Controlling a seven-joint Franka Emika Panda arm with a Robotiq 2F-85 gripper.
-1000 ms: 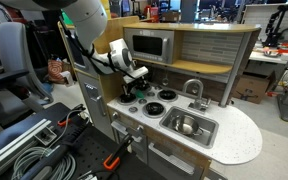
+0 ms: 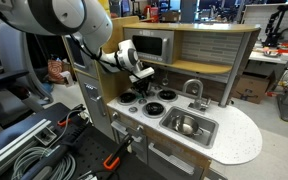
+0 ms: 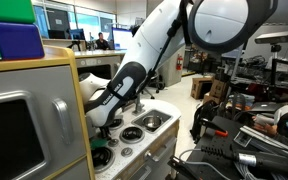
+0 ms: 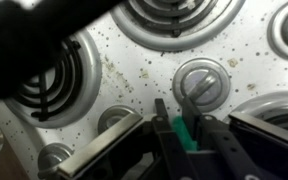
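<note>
My gripper hovers over the stove top (image 4: 139, 85), its dark fingers seen from above at the bottom of the wrist view. Between them shows a green object (image 4: 185, 134), and the fingers are shut on it; most of it is hidden by the fingers. In exterior view 1 the gripper (image 2: 147, 80) is above the burners at the left part of the counter, below the microwave. Its contact with the green object is too small to make out in that view.
Coil burners (image 4: 59, 80) and knobs (image 4: 201, 84) surround the gripper. A sink (image 2: 189, 128) holding a metal pot lies to the right, with a faucet behind it. Overhead are the microwave (image 2: 145, 45) and a wooden shelf (image 2: 199, 65). The white counter (image 2: 234, 135) at far right is clear.
Over the last second the arm has shifted to the right across the stove, and the gripper's end has swung right.
</note>
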